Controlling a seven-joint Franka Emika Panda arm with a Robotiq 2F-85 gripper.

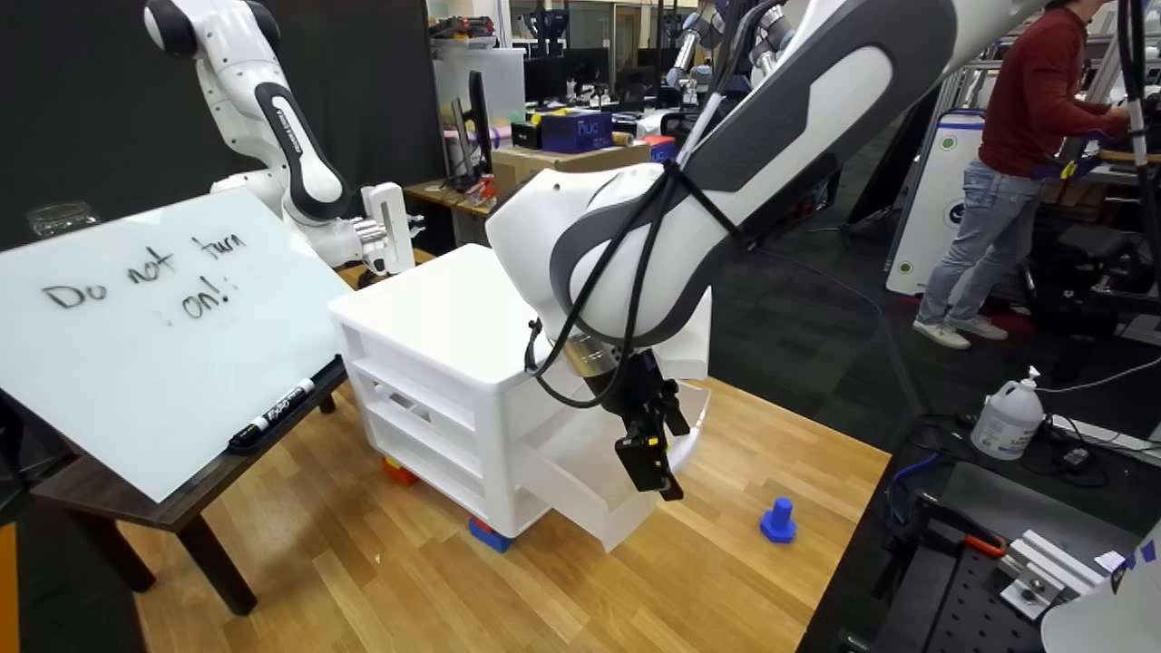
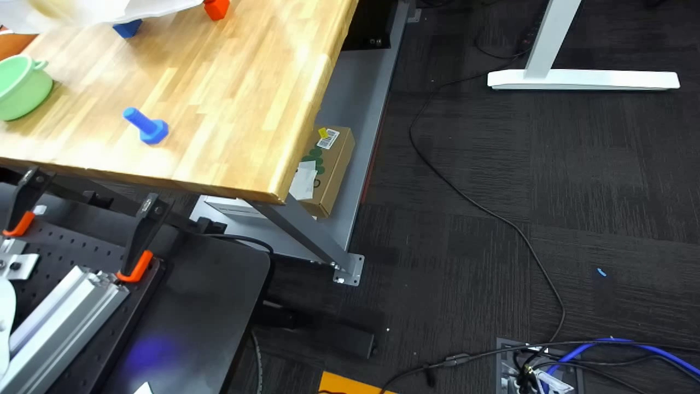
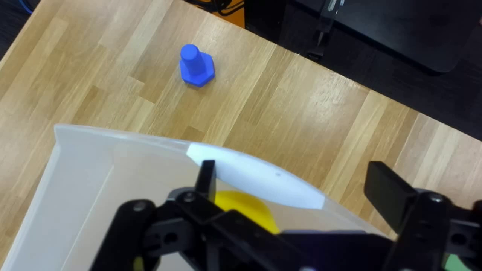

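My gripper is open at the pulled-out drawer of the white cabinet. Seen from the wrist, the gripper spans the drawer's front wall, its left finger over the inside and its right finger over the table side. Whether either finger touches the wall I cannot tell. A rounded yellow object lies in the drawer, partly covered by my gripper. Out on the table, clear of the drawer, a blue bolt-shaped piece stands on its hexagonal head; it also shows as a blue bolt from outside.
A whiteboard with writing leans on a dark stand left of the cabinet. Red and blue blocks sit at the cabinet's base. Exterior view 2 shows a green pot near the table edge. Wood lies bare around the bolt.
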